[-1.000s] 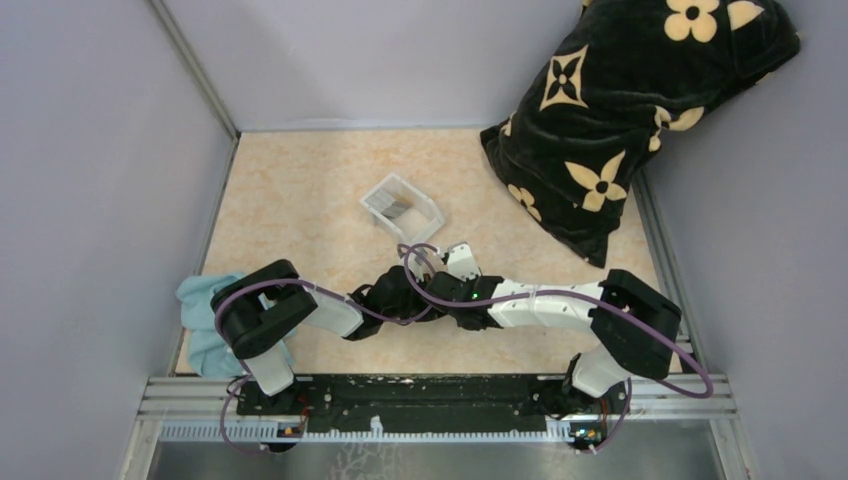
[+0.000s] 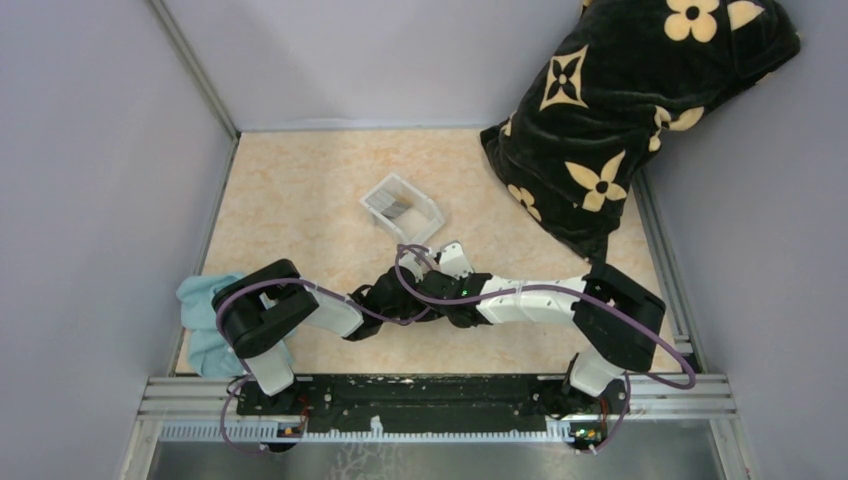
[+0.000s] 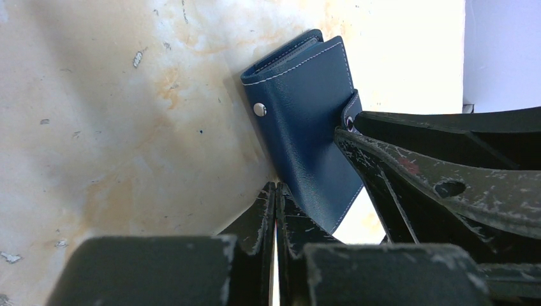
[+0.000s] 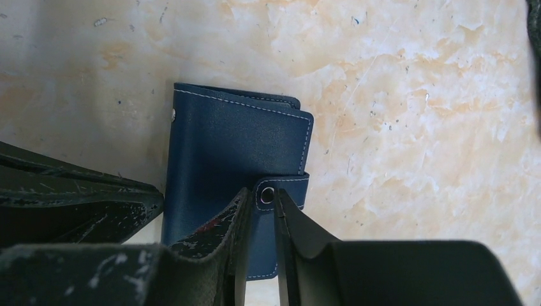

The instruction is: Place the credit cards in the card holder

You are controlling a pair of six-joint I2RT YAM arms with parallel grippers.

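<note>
A dark blue card holder lies folded on the table, its snap strap across the cover. Above it, the arms hide it in the top view. My left gripper is shut beside the holder's spine edge, with nothing visible between its fingertips. Over the strap, my right gripper is part open, its fingertips a narrow gap apart around the snap button. Whether they touch the strap I cannot tell. Behind the grippers, a white tray holds flat grey cards at its left end.
A black patterned cushion leans over the table's back right corner. At the left edge a light blue cloth lies partly under the left arm. The two grippers are very close together. Bare table is free at the back left.
The right arm has moved slightly to the left, towards the left gripper. The left arm, tray and cushion have stayed where they were.
</note>
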